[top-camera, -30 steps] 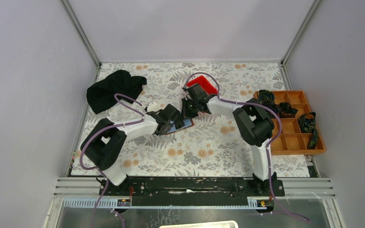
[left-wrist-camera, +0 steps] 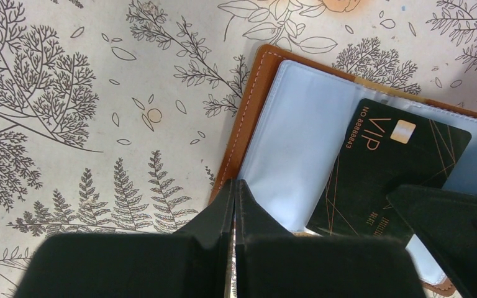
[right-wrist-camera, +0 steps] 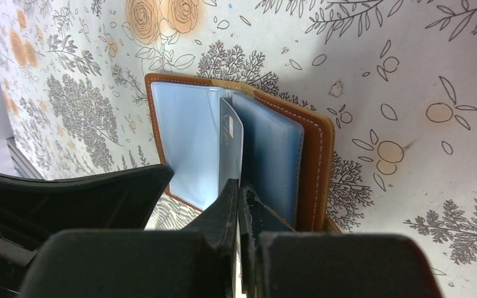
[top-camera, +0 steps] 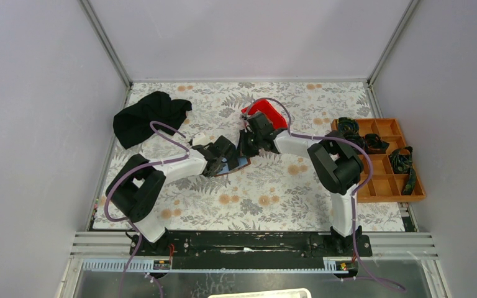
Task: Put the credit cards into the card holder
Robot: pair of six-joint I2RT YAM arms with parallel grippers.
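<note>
The card holder (left-wrist-camera: 292, 136) lies open on the table, brown with pale blue sleeves. A black VIP card (left-wrist-camera: 385, 155) is on its sleeves in the left wrist view; in the right wrist view the card (right-wrist-camera: 230, 143) appears edge-on along the middle. My left gripper is shut over the holder's brown edge, with nothing visible between its fingers. My right gripper is shut with its fingertips at the card's near edge; whether the card is between them is unclear. Both grippers crowd over the holder in the top view.
A black cloth (top-camera: 149, 118) lies at back left. A red container (top-camera: 269, 110) sits behind the right gripper. A wooden compartment tray (top-camera: 379, 186) with dark coiled items stands at the right. The table front is clear.
My right arm has shifted slightly to the right and toward the front since about a second ago. The left arm looks still.
</note>
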